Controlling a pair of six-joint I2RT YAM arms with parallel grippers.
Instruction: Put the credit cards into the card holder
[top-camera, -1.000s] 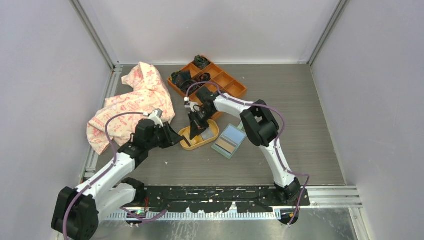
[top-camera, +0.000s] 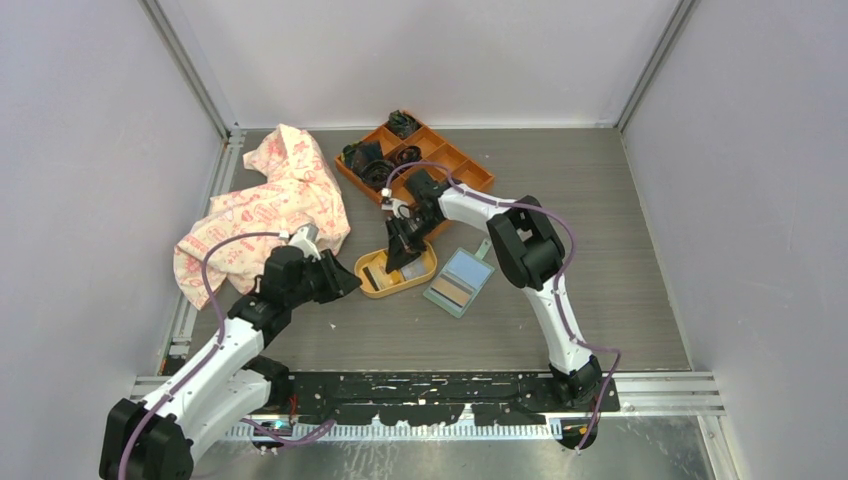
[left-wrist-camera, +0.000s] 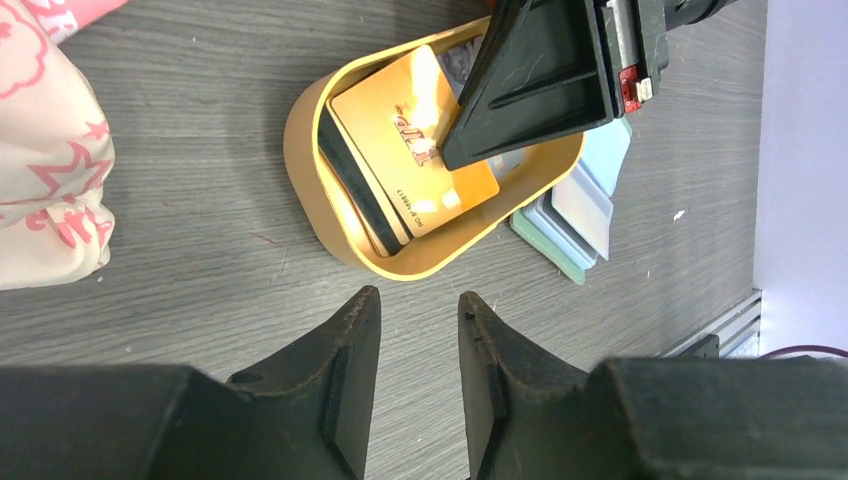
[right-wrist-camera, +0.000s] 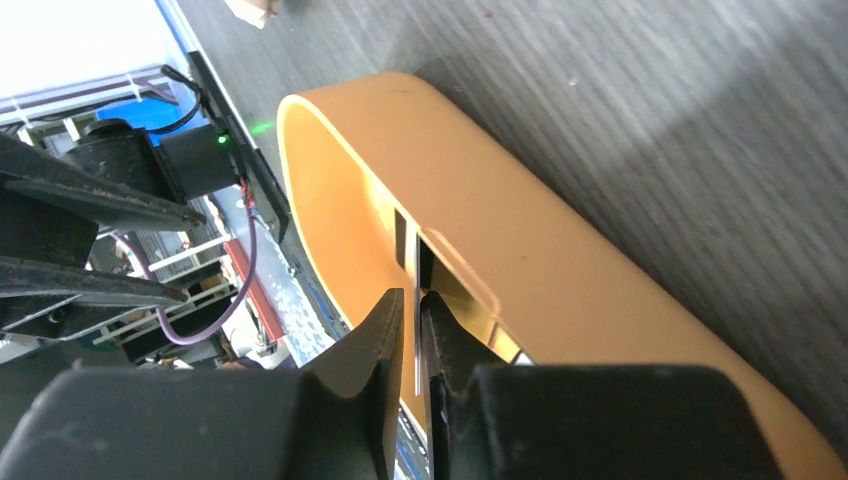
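A yellow oval tray (top-camera: 372, 295) stands mid-table; in the left wrist view, an orange card (left-wrist-camera: 400, 120) and a dark-edged card (left-wrist-camera: 352, 178) lean inside it. The green card holder (top-camera: 462, 282) lies flat to its right, with pale and tan panels showing. My right gripper reaches into the tray at the orange card, its fingers nearly together. A thin card edge (right-wrist-camera: 411, 250) runs between them; whether it is pinched is unclear. My left gripper stands open just off the tray's left side, nothing between its fingers.
An orange divided box (top-camera: 460, 165) with dark items lies behind the tray. To the left is a crumpled pink-patterned cloth (top-camera: 290, 190). The table (top-camera: 420, 340) is bare in front and at the right.
My left gripper has backed away to the left from the tray's edge. The right gripper has shifted slightly right inside the tray. The tray and the green holder have not moved noticeably.
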